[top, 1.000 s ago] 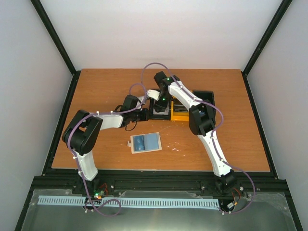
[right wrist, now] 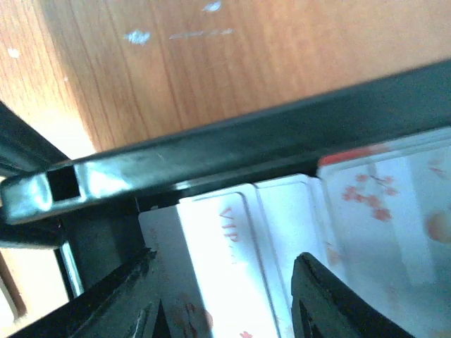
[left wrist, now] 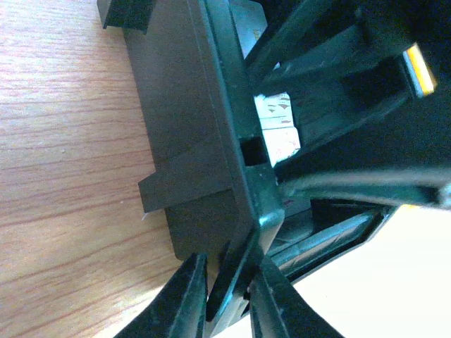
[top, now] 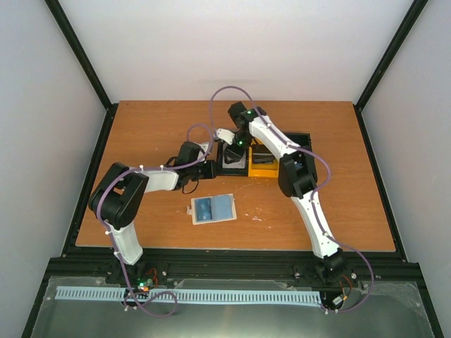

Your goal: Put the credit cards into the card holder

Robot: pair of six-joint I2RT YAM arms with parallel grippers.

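Credit cards stand in a black box. In the right wrist view a white card with red VIP lettering leans between a grey card and other pale cards. Over them my right gripper is open, its fingers apart on either side of the VIP card with no grip showing. In the left wrist view my left gripper is shut on a corner of the black box's rim. An open card holder, blue inside with a pale border, lies flat on the table in front of the box.
To the right of the card section the box has a yellow part and another black section. The right arm crosses above these and hides some of them. Bare wooden table is free at the right and at the front left.
My right arm and wrist have shifted slightly to the right and back over the box. The box has slid a touch to the left. My left arm and the card holder look nearly still.
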